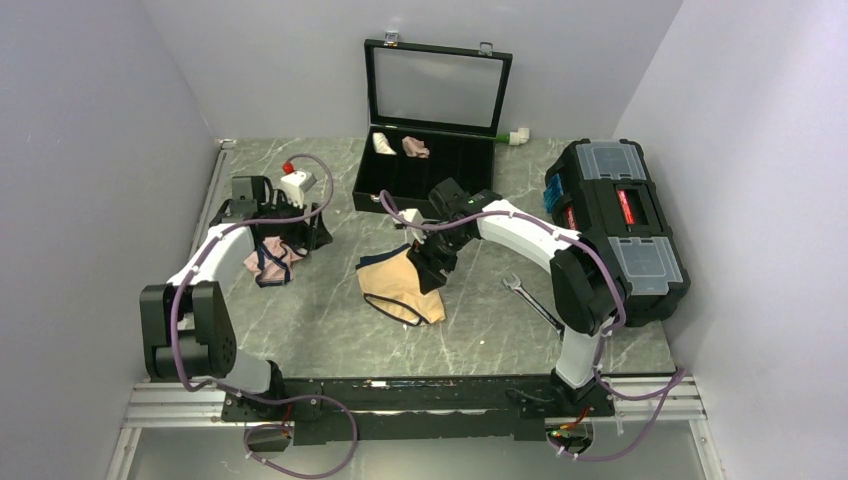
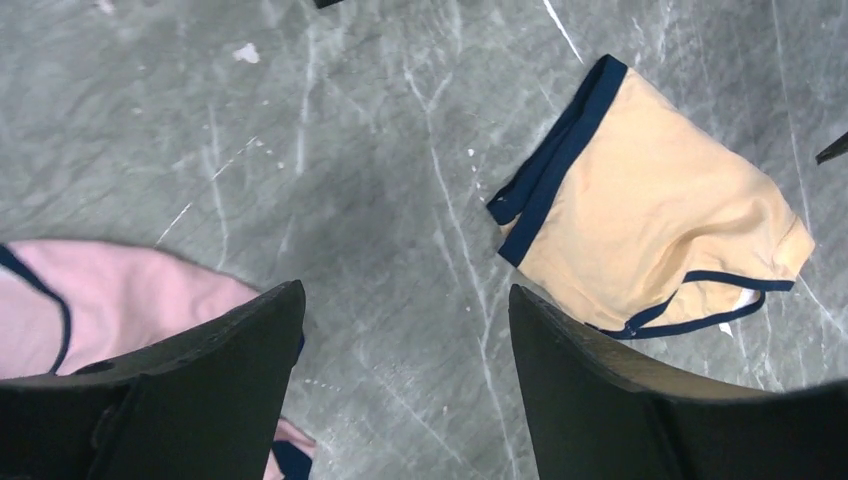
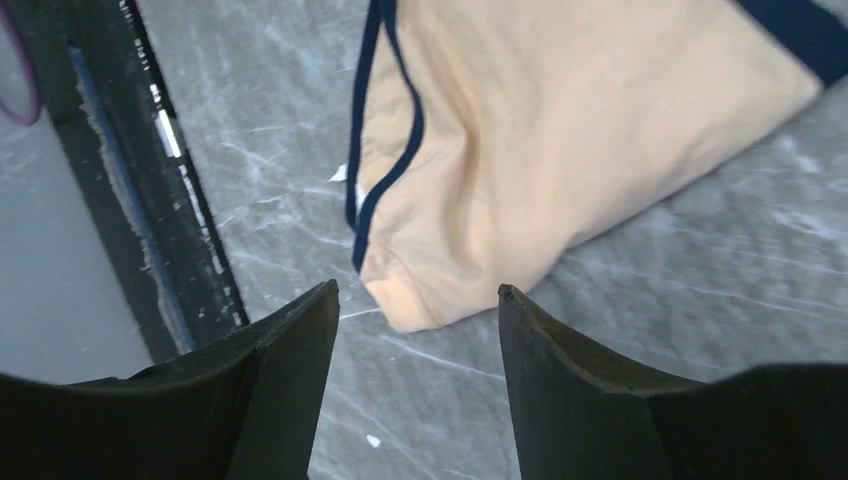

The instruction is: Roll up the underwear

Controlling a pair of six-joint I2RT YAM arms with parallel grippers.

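Observation:
Peach underwear with navy trim (image 1: 392,288) lies folded over and fairly flat on the grey marbled table, its navy waistband (image 2: 562,160) toward the back. Over its right side hovers my right gripper, fingers apart and nothing between them; one corner of the cloth reaches up to the gap in the right wrist view. My left gripper is open and empty, well to the left of the peach cloth. Close by it lies a crumpled pink underwear with navy trim (image 1: 274,263), partly hidden by the left arm.
An open black box (image 1: 430,200) with dividers stands at the back, two small rolled cloths inside. A wrench (image 1: 532,302) lies right of the peach cloth, and a black toolbox (image 1: 655,225) stands at far right. The table's front middle is clear.

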